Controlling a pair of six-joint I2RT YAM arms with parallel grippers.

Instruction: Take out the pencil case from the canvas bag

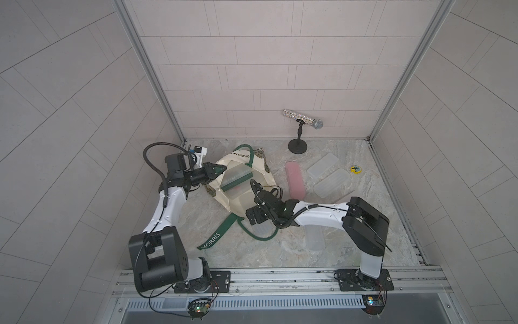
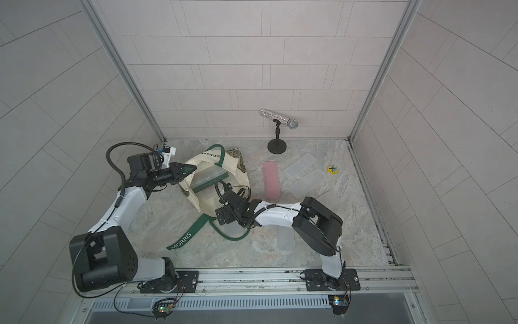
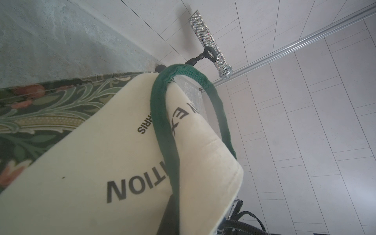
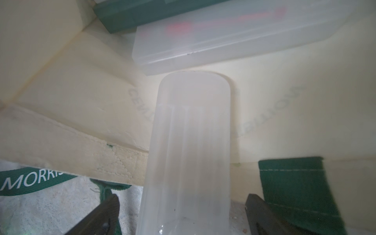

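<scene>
The cream canvas bag (image 1: 237,162) lies open on the left of the table, green straps around it. Inside, in the right wrist view, a frosted pencil case (image 4: 242,35) and a green one (image 4: 148,13) lie across the bag. A clear case (image 4: 188,148) reaches out over the bag's near rim, between the fingers of my open right gripper. My left gripper (image 1: 218,169) is shut at the bag's left upper rim; one dark fingertip shows at the bottom of the left wrist view, where bag fabric fills much of the frame.
A pink case (image 1: 295,179), clear cases (image 1: 330,182) and a small yellow item (image 1: 355,169) lie to the right. Another clear case (image 1: 314,238) lies at the front. A glittery microphone (image 1: 302,118) stands on a black stand at the back.
</scene>
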